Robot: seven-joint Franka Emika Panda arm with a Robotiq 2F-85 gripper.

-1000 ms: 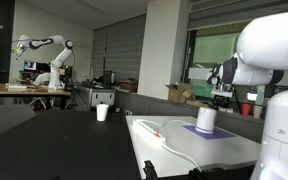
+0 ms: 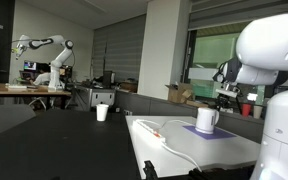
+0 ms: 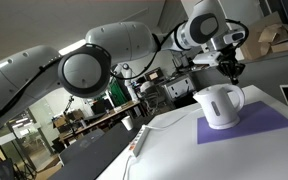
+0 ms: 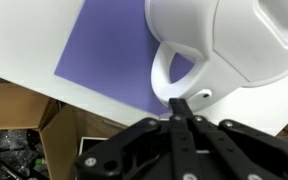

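A white kettle [image 3: 220, 106] stands upright on a purple mat [image 3: 252, 122], its looped handle on the side nearer the gripper. Seen from the wrist, the handle [image 4: 162, 68] curves out over the mat from the white body [image 4: 246, 42]. My gripper is shut, its dark fingertips together beside the handle's end; nothing shows between them. From the side, the gripper [image 3: 234, 77] points down, just above the handle. Whether the fingertips touch the kettle I cannot tell. In the other exterior view the kettle [image 2: 206, 119] sits below and left of the gripper.
A white power strip [image 3: 137, 141] with a cable lies on the white table beside the mat. Past the table's edge is an open cardboard box [image 4: 59, 140]. A white cup [image 2: 102, 111] stands on the dark surface farther off.
The arm's end has moved only slightly in exterior view 1. The kettle has turned; the mat looks unmoved.
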